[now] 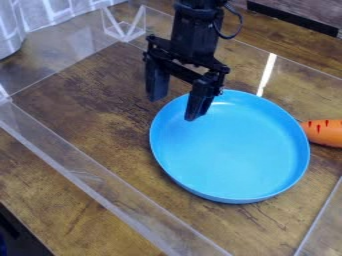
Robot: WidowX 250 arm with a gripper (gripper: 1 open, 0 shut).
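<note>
My black gripper (185, 85) hangs at the top centre, over the back-left rim of a blue plate (227, 150). Its dark fingers point down; they are open, with nothing held between them. An orange carrot (323, 132) lies at the right edge, just beside the plate, partly out of view.
The dark wooden table (80, 110) is clear to the left of the plate. Clear plastic edging runs along the left and lower left, with a translucent object (11, 25) in the top left corner.
</note>
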